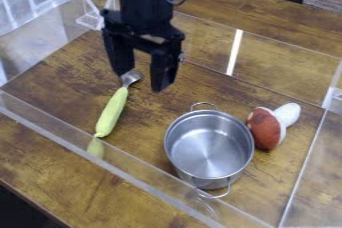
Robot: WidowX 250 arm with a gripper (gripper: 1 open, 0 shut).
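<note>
My black gripper (142, 66) hangs over the upper middle of the camera view, its fingers apart and open. Below it a pale green-yellow elongated object, like an ear of corn (110, 114), lies on the wooden table. A small silver piece (131, 77) shows at its upper end, partly behind the gripper. A metal pot (207, 147) with wire handles stands at lower right of centre.
A red-brown and white mushroom-like object (267, 127) lies right of the pot. Clear panels (80, 132) border the wooden table (60, 197). The upper right of the table is mostly clear.
</note>
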